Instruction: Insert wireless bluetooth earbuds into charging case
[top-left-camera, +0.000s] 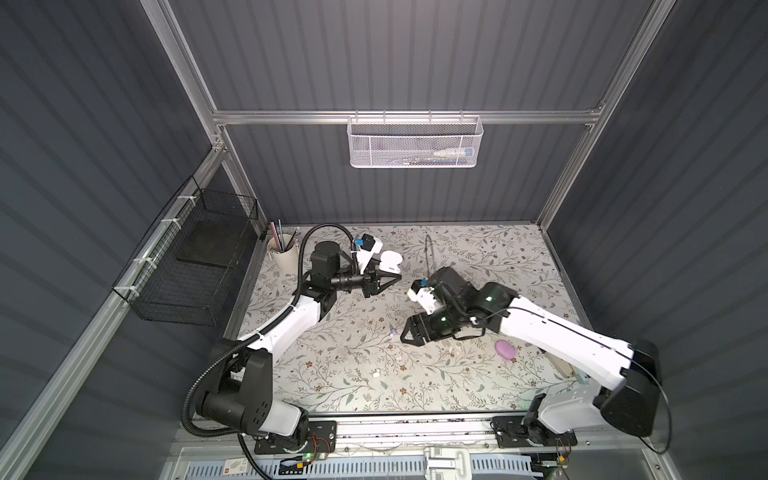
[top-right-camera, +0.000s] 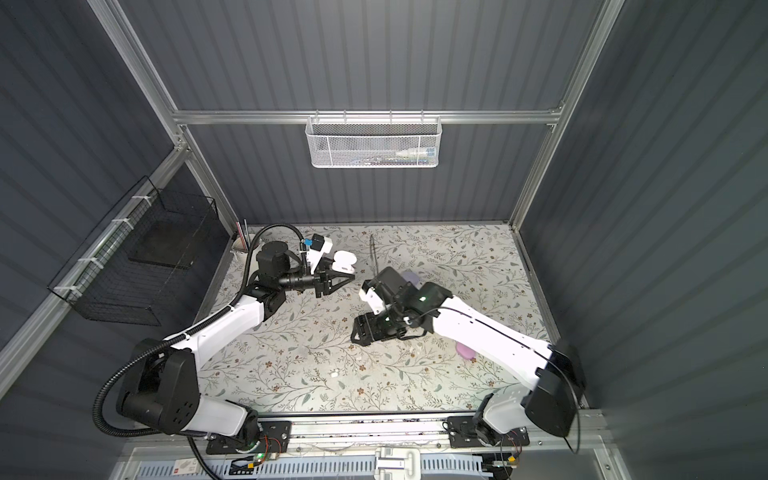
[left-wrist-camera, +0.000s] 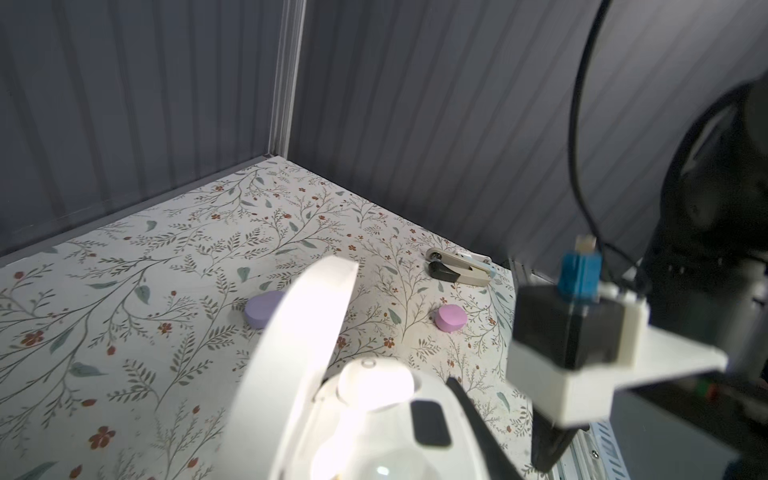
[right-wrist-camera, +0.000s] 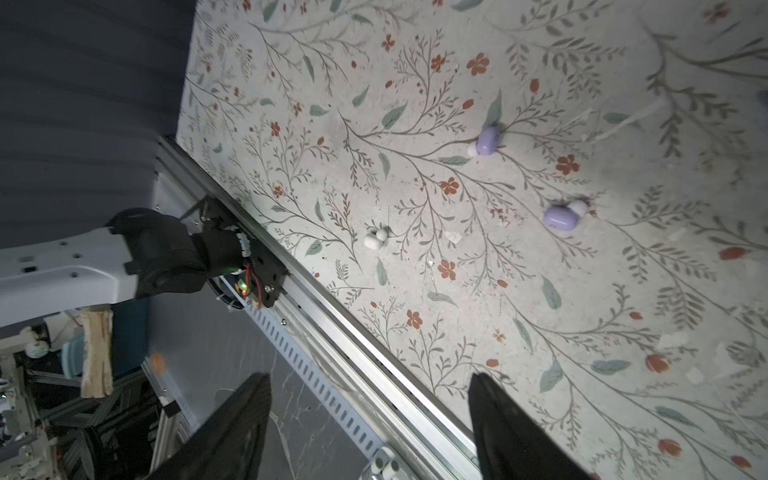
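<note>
My left gripper (top-left-camera: 387, 282) is shut on the white charging case (left-wrist-camera: 384, 448), raised above the table with its lid (left-wrist-camera: 292, 360) standing open. In the left wrist view a rounded white piece (left-wrist-camera: 374, 385) shows in the case, beside a dark slot (left-wrist-camera: 430, 424). My right gripper is open and empty, its fingers (right-wrist-camera: 508, 424) spread over the front middle of the table. Below it, in the right wrist view, a white earbud (right-wrist-camera: 374, 238) lies near the front edge. Two purple-and-white earbuds lie apart, one purple earbud (right-wrist-camera: 488, 141) and another purple earbud (right-wrist-camera: 562, 217).
A purple case (left-wrist-camera: 262, 309) and a pink case (left-wrist-camera: 450, 317) rest on the table. Further right lies a stapler (left-wrist-camera: 461, 268). A pen cup (top-left-camera: 285, 256) stands at the back left. Bare tabletop surrounds the loose earbuds.
</note>
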